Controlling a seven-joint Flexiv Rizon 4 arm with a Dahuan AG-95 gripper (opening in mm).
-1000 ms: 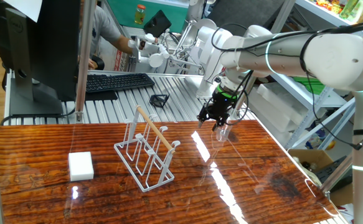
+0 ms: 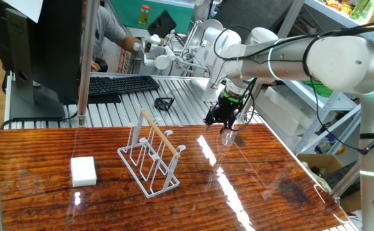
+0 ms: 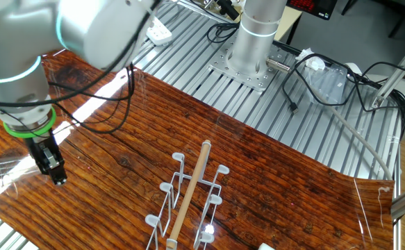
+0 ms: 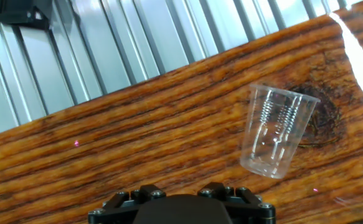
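A clear plastic cup [image 4: 278, 134] appears to lie on its side on the wooden tabletop, right of centre in the wrist view. Its wide rim points away from my gripper, whose black finger parts show at the lower edge. The cup is clear of them in this view. From exterior view 1, the gripper [image 2: 219, 123] hangs close by the cup [image 2: 228, 137] at the table's far edge. Exterior view 2 has the gripper [image 3: 58, 179] pointing down, with the faint cup [image 3: 14, 169] to its left. How wide the fingers stand is hard to make out.
A white rack with a wooden bar [image 2: 161, 131] stands mid-table, its pegs bare. Left of it sits a white block [image 2: 83, 171]. Beyond the table's far edge are a keyboard [image 2: 122, 85] and a small black object [image 2: 164, 102]. The table's right side is open.
The arm has shifted very slightly, and its cable hangs a little differently. The rack and white block have stayed in place.
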